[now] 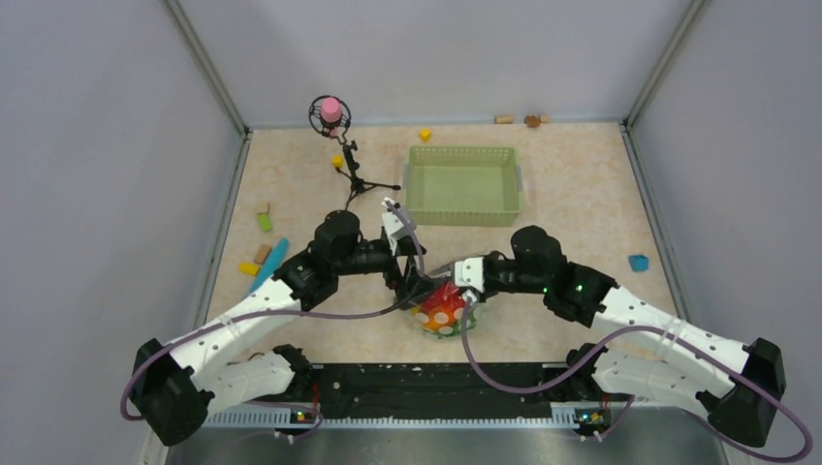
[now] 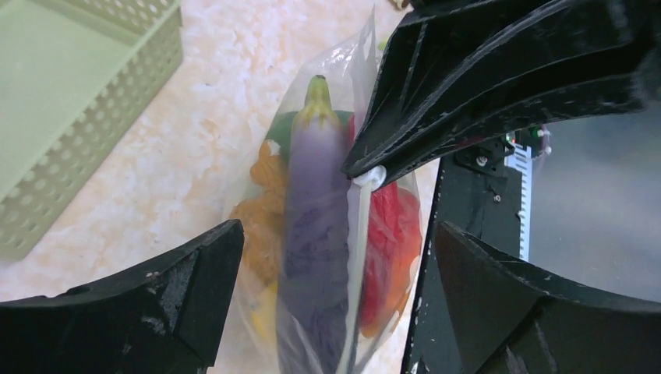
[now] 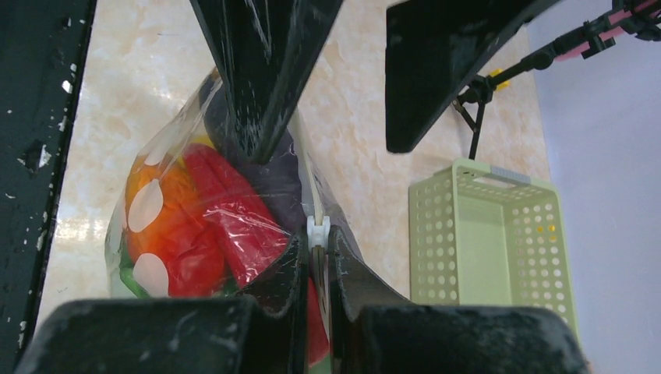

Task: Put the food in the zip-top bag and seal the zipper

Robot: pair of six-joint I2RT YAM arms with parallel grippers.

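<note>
The clear zip top bag [image 1: 446, 315] sits at the table's front centre, holding an eggplant [image 2: 316, 226], red and orange food and something green. My right gripper is shut on the white zipper slider [image 3: 318, 230] at the bag's edge; the zipper strip runs away from it. My left gripper hangs open over the bag, the eggplant and zipper strip showing between its fingers, just beside the right gripper.
A green basket [image 1: 463, 184] stands behind the bag, with a black stand [image 1: 354, 165] to its left. Small blocks lie along the back and left edges. The table's right side is mostly clear.
</note>
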